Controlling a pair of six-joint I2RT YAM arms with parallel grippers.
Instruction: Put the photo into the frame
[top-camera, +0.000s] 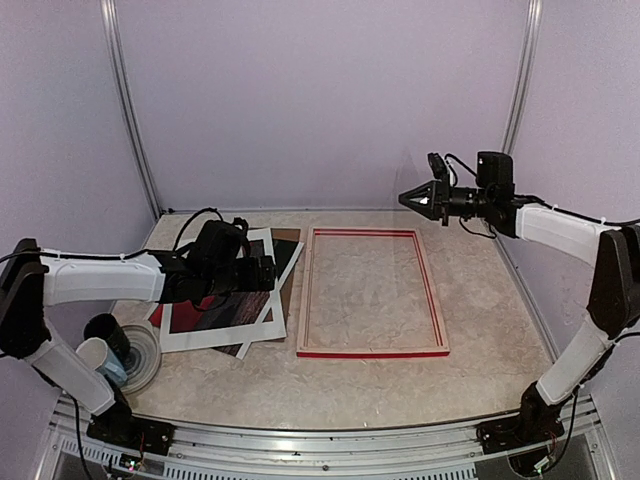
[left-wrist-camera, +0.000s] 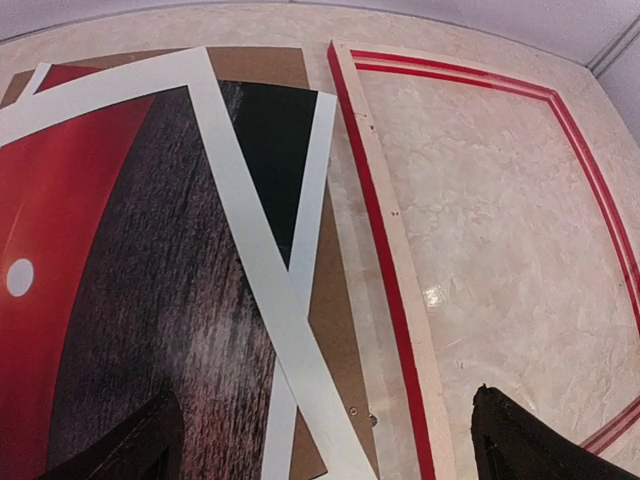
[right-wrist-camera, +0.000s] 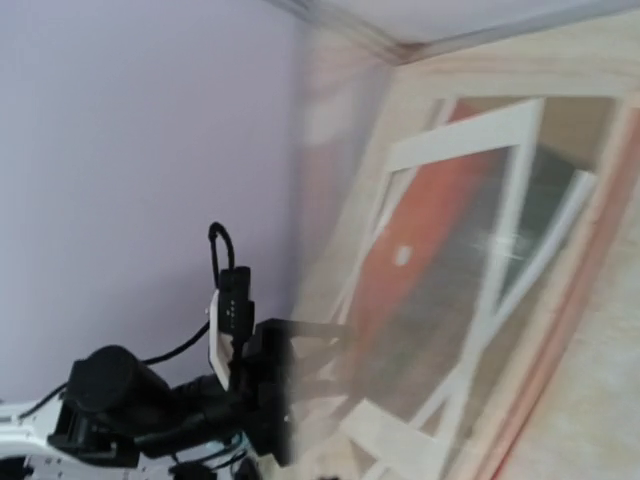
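Note:
The photo (left-wrist-camera: 170, 270), red and dark with a white border, lies on the left of the table on other sheets. Above it hangs my left gripper (top-camera: 268, 272), its fingers (left-wrist-camera: 520, 440) wide apart with nothing between them. To the right lies the empty frame (top-camera: 375, 353), red and pale wood, with the tabletop showing through its opening. My right gripper (top-camera: 412, 200) is shut, raised over the frame's far right corner. A clear sheet (right-wrist-camera: 335, 170) appears to be held in it; its straight edge and haze cross the right wrist view.
A brown backing board (left-wrist-camera: 345, 330) shows under the photo, close beside the frame. At the front left stand a dark cup (top-camera: 107, 335), a light blue cup (top-camera: 100, 358) and a stack of plates (top-camera: 145, 358). The table right of the frame is bare.

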